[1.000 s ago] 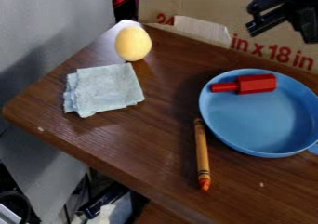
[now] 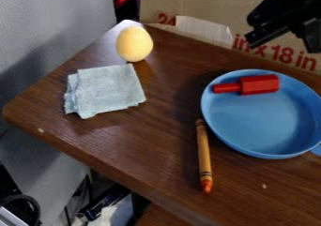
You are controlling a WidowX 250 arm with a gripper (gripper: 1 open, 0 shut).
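Note:
The black gripper [image 2: 279, 25] hangs at the upper right, above and behind the blue pan [image 2: 264, 125], partly cut off by the frame; whether its fingers are apart I cannot tell. A red brush-like piece [image 2: 258, 83] with a handle lies in the pan. An orange crayon [image 2: 204, 159] lies left of the pan. A pale yellow egg-shaped object [image 2: 134, 44] is near the table's back left corner, with a folded light cloth [image 2: 107, 89] in front of it.
The wooden table [image 2: 126, 141] has clear room at its front left. A cardboard box [image 2: 201, 9] stands behind it, and a grey surface [image 2: 44, 42] is to the left.
The gripper has shifted slightly at the upper right. The objects on the table have not moved.

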